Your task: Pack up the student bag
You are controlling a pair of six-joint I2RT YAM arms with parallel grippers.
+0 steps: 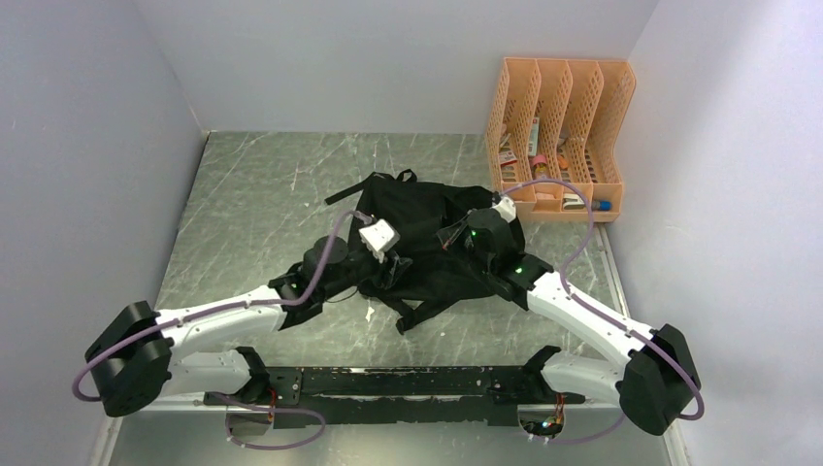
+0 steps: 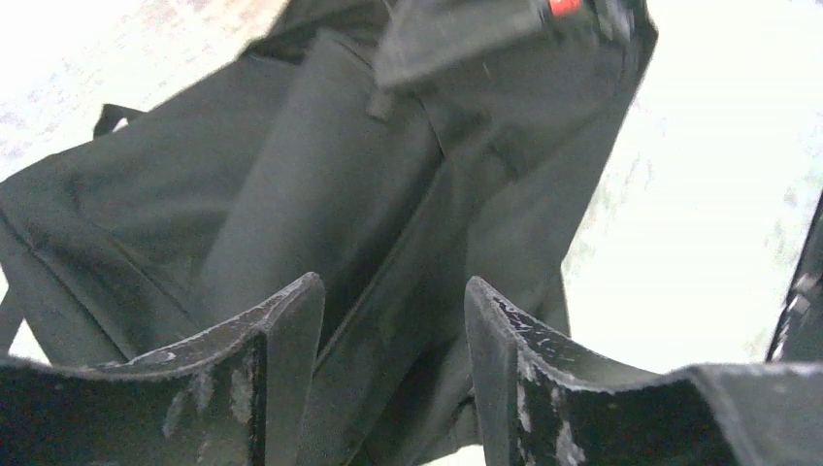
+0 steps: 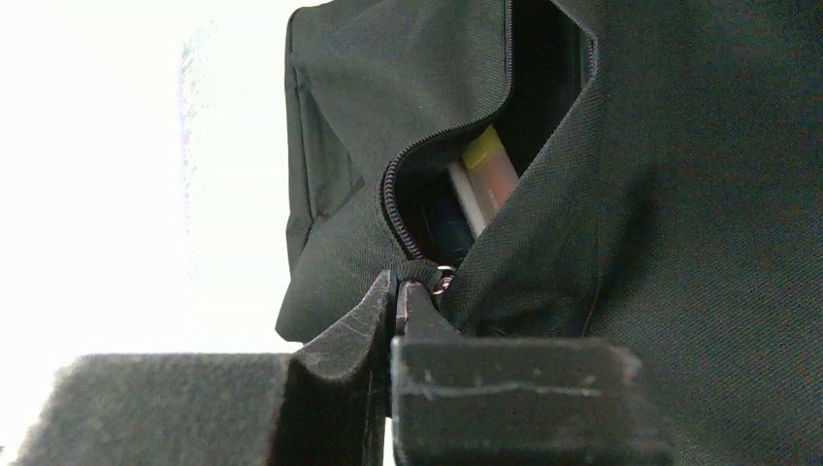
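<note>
A black bag [image 1: 417, 209] lies on the table, its zipped opening [image 3: 398, 209] spread apart in the right wrist view. Inside the gap show a yellow-and-pink item [image 3: 492, 165] and a dark one beside it. At the end of the zipper, my right gripper is shut; a shiny metal zipper part [image 3: 444, 279] sits right at its fingertips, and whether it is pinched cannot be told. My left gripper is open above the bag's left part, fingers apart, with only bag cloth seen beyond the gap.
An orange organizer [image 1: 616, 116] with several compartments stands at the back right, a few small items in it. Dark straps [image 1: 422, 314] stick out from the bag's front. Bare marble tabletop [image 1: 252, 194] stretches to the left.
</note>
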